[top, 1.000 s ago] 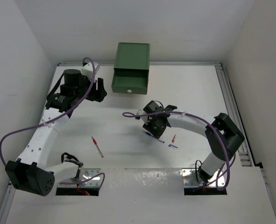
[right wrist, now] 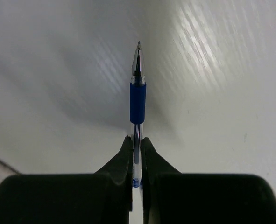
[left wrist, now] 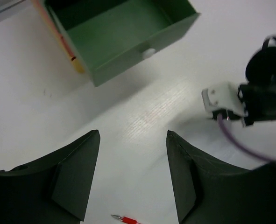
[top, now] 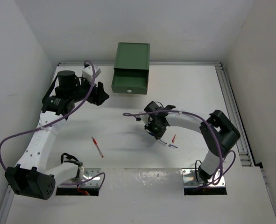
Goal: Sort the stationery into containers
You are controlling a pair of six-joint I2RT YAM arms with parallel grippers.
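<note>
A blue-gripped clear pen point(right wrist: 137, 102) is pinched near its rear between the fingertips of my right gripper, its metal tip pointing away. In the top view that arm is over the table's right-centre. My left gripper hangs at the left, fingers wide apart with nothing between them. A red pen point(top: 97, 146) lies on the table's left side. Near the front right lie a small red piece point(top: 173, 138) and a blue pen cap point(top: 173, 146). The green box point(top: 130, 81) at the back has its drawer pulled out, and its visible floor looks bare.
Purple cables point(top: 49, 124) trail along both arms. A yellow and pink object point(left wrist: 63, 42) sits against the drawer's side in the left wrist view. The table's centre-left point(top: 114, 123) is clear. Metal rails point(top: 233, 112) border the table.
My right gripper came down over the pen. The right arm now sits slightly farther left than about a second ago. The left gripper shifted slightly rightward, still open.
</note>
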